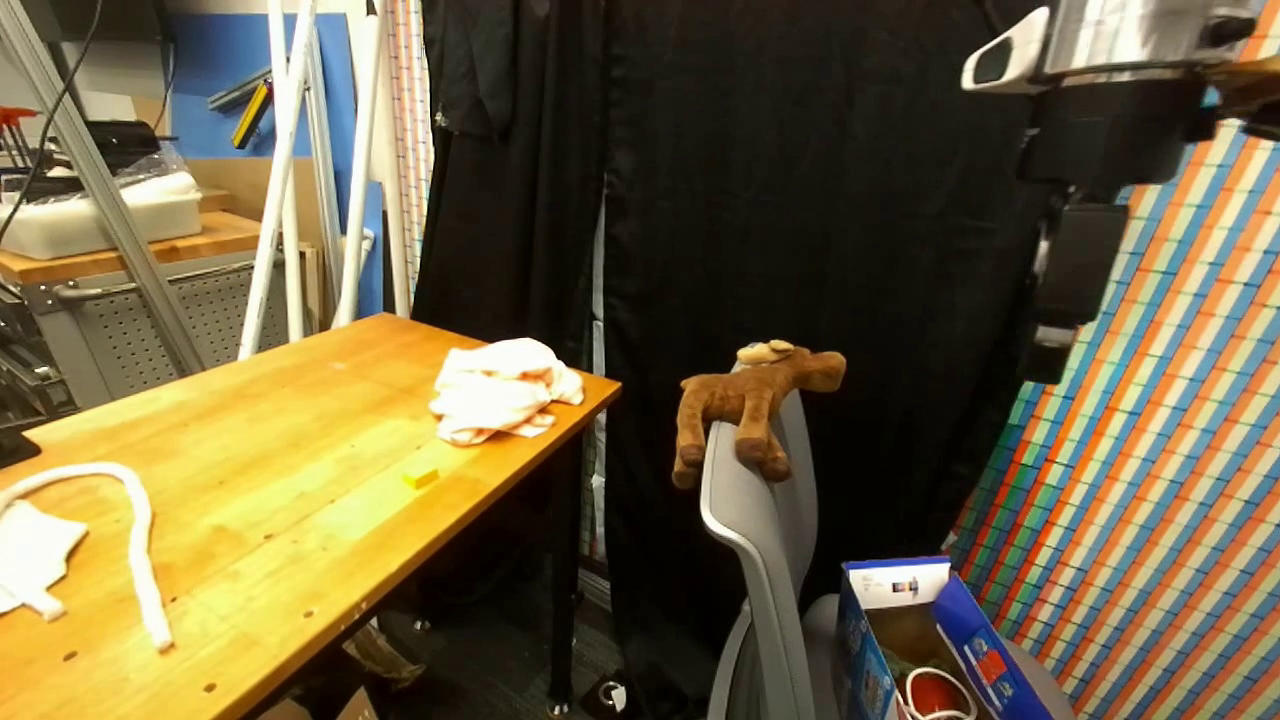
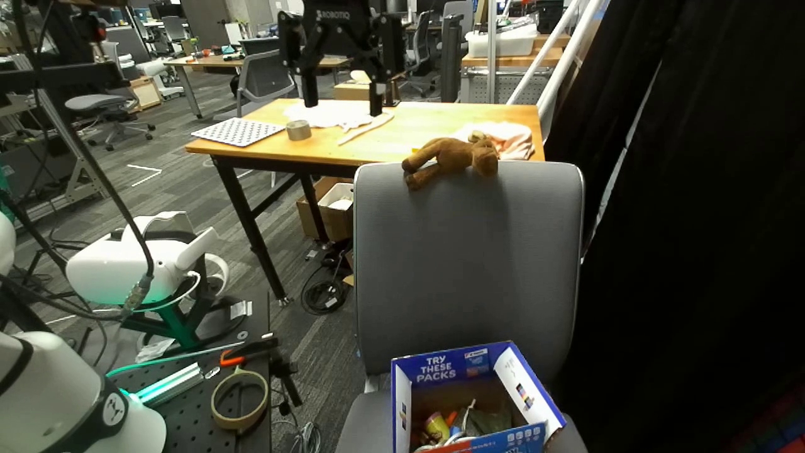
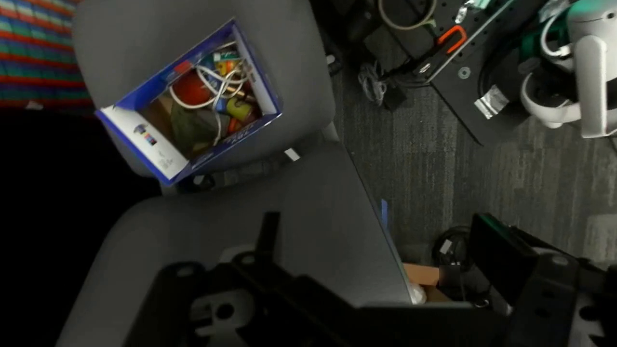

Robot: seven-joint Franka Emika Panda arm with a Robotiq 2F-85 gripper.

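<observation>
A brown plush animal [image 1: 750, 402] lies draped over the top edge of the grey chair's backrest [image 2: 468, 257]. On the chair's seat stands a blue box [image 2: 453, 369] with mixed items inside, among them a red round thing [image 3: 191, 88] and a white cord. My gripper [image 2: 343, 102] hangs with its fingers pointing down, wide apart and with nothing between them. In exterior view 1 it appears at the upper right, higher than the plush and clear of it. The wrist view looks down on chair and box; I cannot make out the plush there.
A wooden table [image 1: 288, 444] stands beyond the chair, bearing a pale crumpled cloth [image 1: 504, 386], a small yellow block [image 1: 420, 478] and a white tube [image 1: 140, 540]. Black curtains [image 1: 828, 180] hang alongside. A headset [image 2: 136, 264] and tape ring [image 2: 239, 400] sit left of the chair.
</observation>
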